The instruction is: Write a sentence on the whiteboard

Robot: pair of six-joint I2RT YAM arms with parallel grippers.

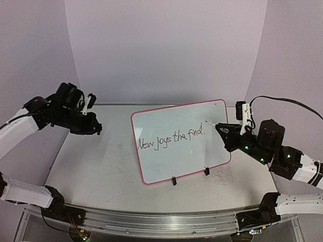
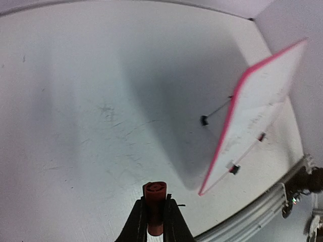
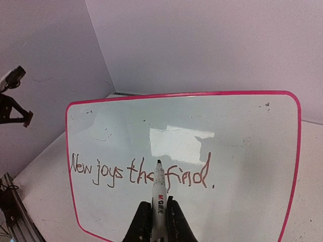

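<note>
The whiteboard [image 1: 186,159], edged in pink, carries one handwritten line of brown-red writing [image 3: 189,176] reading roughly "New joys the find." with a dot at its end. My right gripper [image 1: 218,126] is shut on a white marker [image 3: 159,204], its dark tip pointing towards the board. In the right wrist view the marker covers part of the writing; whether the tip touches the board cannot be told. My left gripper [image 1: 99,129] is left of the board and apart from it. Between its fingers the left wrist view shows a dark red cap-like piece [image 2: 156,214], on which they are shut.
Black clips [image 1: 174,181] stand at the board's lower edge, and a metal rail [image 1: 151,227] runs along the table's front. The white table [image 1: 101,176] is bare left of the board. Walls close in the sides and back.
</note>
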